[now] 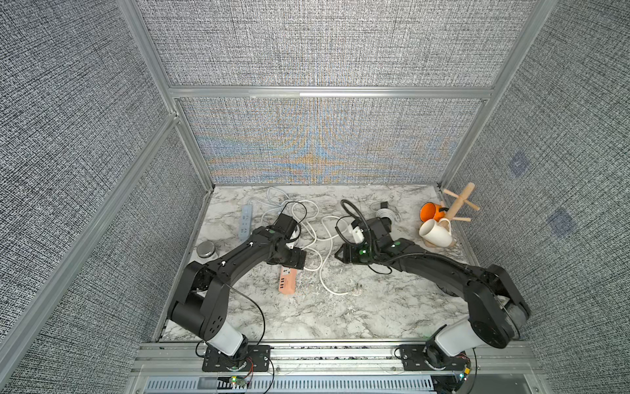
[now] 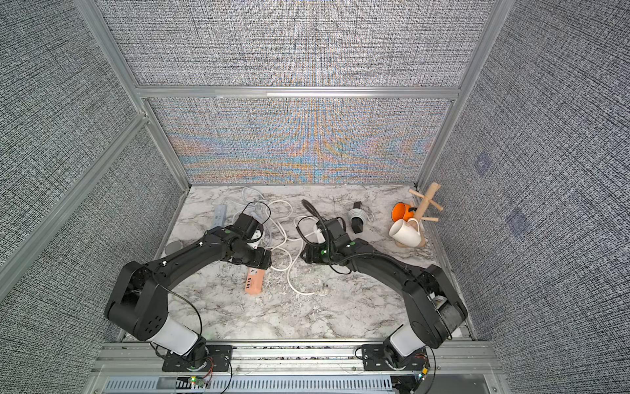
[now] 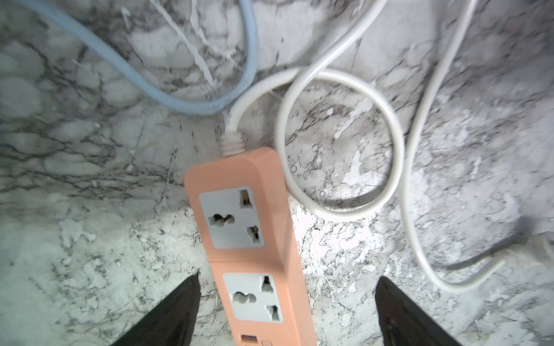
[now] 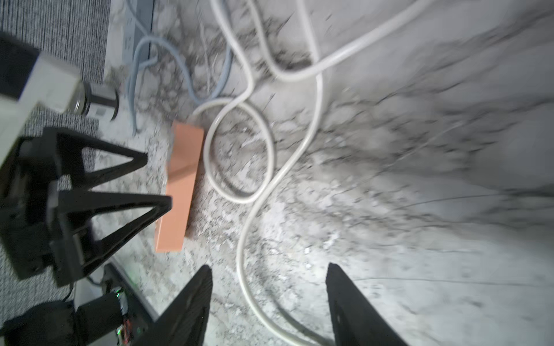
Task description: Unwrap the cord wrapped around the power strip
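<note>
The pink power strip (image 3: 239, 230) lies on the marble table beneath my left gripper, which is open with nothing between its fingers. The strip's white cord (image 3: 398, 144) leaves its upper end, forms a loop beside it, and runs loose over the table to a plug (image 3: 528, 250). In the right wrist view, my left gripper hangs over the strip's side. My right gripper stands open to the right of the strip, above the bare table and the cord, holding nothing.
A blue power strip (image 1: 245, 220) with blue cord lies back left, a metal cylinder (image 1: 206, 248) at left. A black item with coiled cord (image 2: 357, 218) sits behind my right arm. A wooden mug tree (image 2: 428, 197) with orange and white mugs stands at right. The front table is clear.
</note>
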